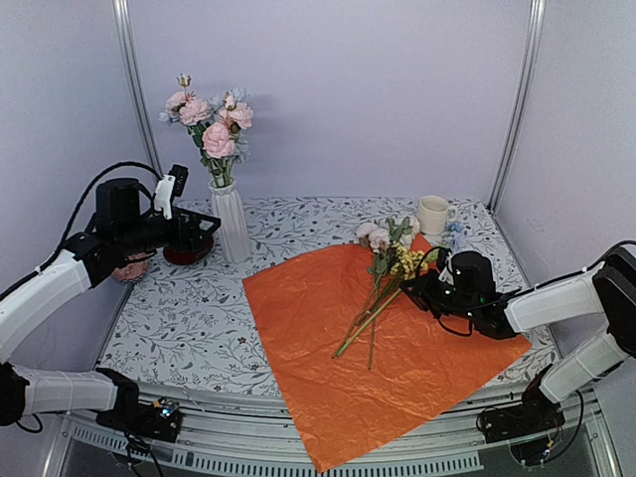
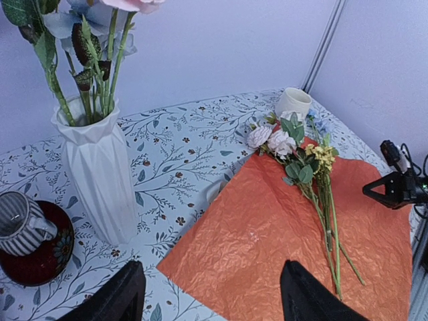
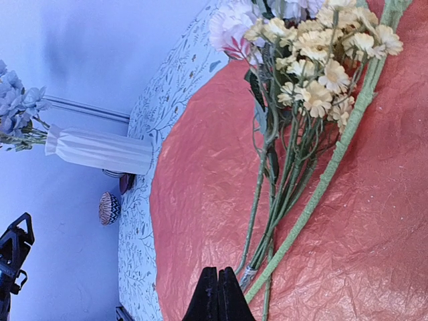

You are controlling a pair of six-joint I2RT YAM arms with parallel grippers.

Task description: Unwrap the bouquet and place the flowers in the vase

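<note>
A white ribbed vase (image 1: pixel 232 224) (image 2: pixel 100 180) holding pink and blue flowers stands at the back left. A loose bunch of white, pale pink and yellow flowers (image 1: pixel 380 238) (image 3: pixel 317 87) with long green stems lies on orange paper (image 1: pixel 328 397). My left gripper hangs beside the vase, open, with nothing between its fingers. My right gripper is shut over the paper at the right of the bunch, with nothing visible between its fingertips.
A white mug (image 1: pixel 433 212) stands at the back right. A striped cup (image 2: pixel 19 221) on a dark saucer (image 2: pixel 50 261) is left of the vase. The front-left tabletop is clear.
</note>
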